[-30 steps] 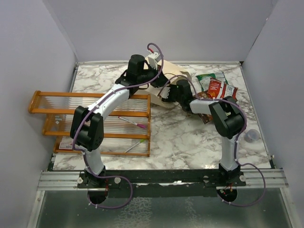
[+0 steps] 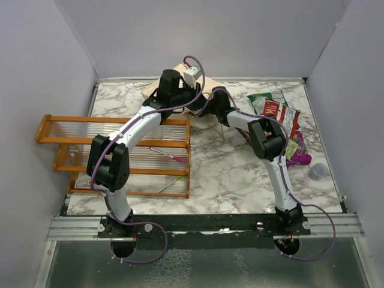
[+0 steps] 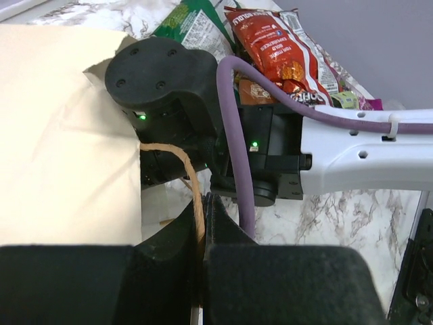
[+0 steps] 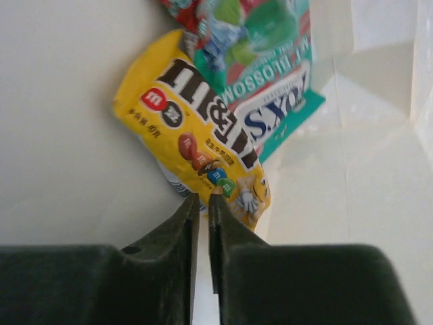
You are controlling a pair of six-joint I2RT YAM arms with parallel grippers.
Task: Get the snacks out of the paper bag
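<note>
The paper bag (image 2: 155, 84) lies at the back, partly hidden under both arms. My left gripper is shut on the bag's twisted handle (image 3: 184, 156), beside the bag's pale side (image 3: 61, 128). My right gripper reaches inside the bag, shut, its tips at the lower edge of a yellow snack packet (image 4: 196, 135); whether anything is between them is not clear. A green packet (image 4: 270, 74) with a red part lies behind the yellow one.
Several snack packets (image 2: 282, 114) lie at the right, with a clear cup (image 2: 318, 171) below. A wooden rack (image 2: 120, 169) fills the left. The front middle of the table is clear.
The right arm has moved left and further into the bag, its forearm swinging away from the right-hand packets. The left arm has shifted very slightly.
</note>
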